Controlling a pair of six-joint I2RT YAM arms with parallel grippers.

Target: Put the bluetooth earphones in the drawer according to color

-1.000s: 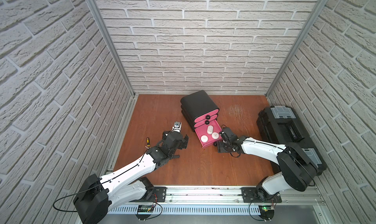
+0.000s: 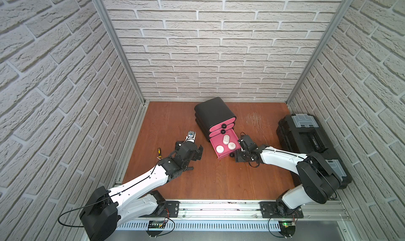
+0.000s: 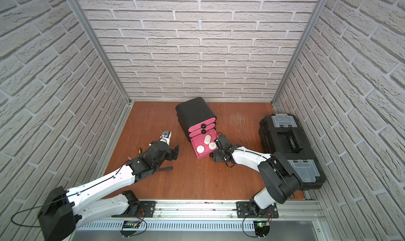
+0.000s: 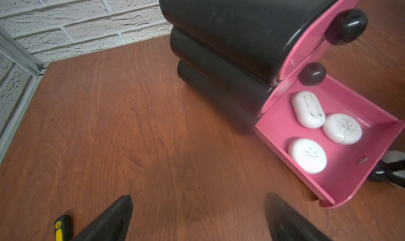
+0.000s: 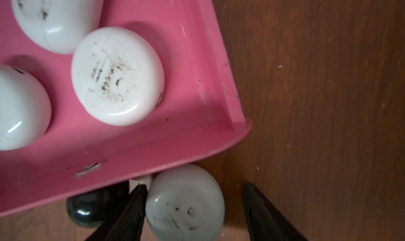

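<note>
Three white earphone cases, one oblong (image 4: 308, 109) and two round (image 4: 307, 155), lie in the open pink bottom drawer (image 4: 291, 170) of the black cabinet (image 4: 236, 26). A further white round case (image 5: 184, 205) sits outside, just in front of the drawer's front panel, beside its black knob (image 5: 96, 207). My right gripper straddles that case; its left finger touches or nearly touches the case, while a clear gap shows at the right finger. Over bare table left of the cabinet, my left gripper is open and empty.
Above the open drawer, the upper two drawers (image 2: 222, 124) are shut. A yellow-black screwdriver (image 4: 62, 228) lies at the left. The large black toolbox (image 2: 314, 144) occupies the right side. Table in front of the drawer is mostly free.
The right gripper has shifted very slightly to the right in the top left view. The left arm and the drawer's contents look unchanged.
</note>
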